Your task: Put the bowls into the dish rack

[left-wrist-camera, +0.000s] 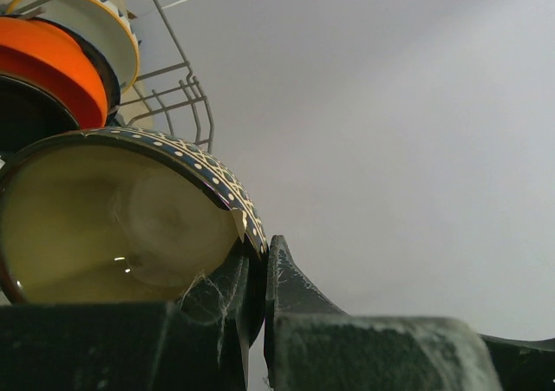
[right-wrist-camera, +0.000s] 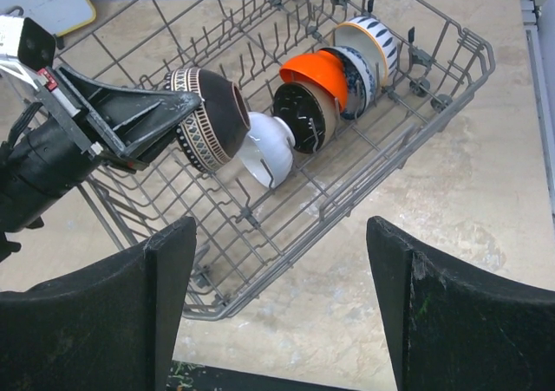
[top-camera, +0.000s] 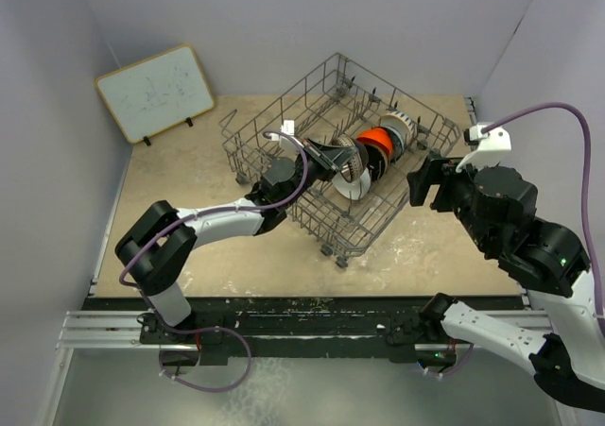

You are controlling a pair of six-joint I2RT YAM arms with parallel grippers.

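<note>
My left gripper is shut on the rim of a dark bowl with a patterned band (right-wrist-camera: 210, 120), held tilted over the wire dish rack (right-wrist-camera: 286, 257). Just right of it in the right wrist view, a white bowl (right-wrist-camera: 269, 151) leans in the rack. Beyond that stand a black bowl (right-wrist-camera: 299, 114), an orange bowl (right-wrist-camera: 319, 72), a blue-and-white bowl (right-wrist-camera: 357, 83) and a white bowl with blue marks (right-wrist-camera: 388, 44), all on edge in a row. Whether the held bowl touches the rack is unclear. My right gripper (top-camera: 425, 182) hangs open and empty right of the rack.
A small whiteboard (top-camera: 156, 93) leans at the back left. The rack's left part and near corner hold no bowls. Bare table (top-camera: 425, 256) lies right of and in front of the rack. Walls close off the sides and back.
</note>
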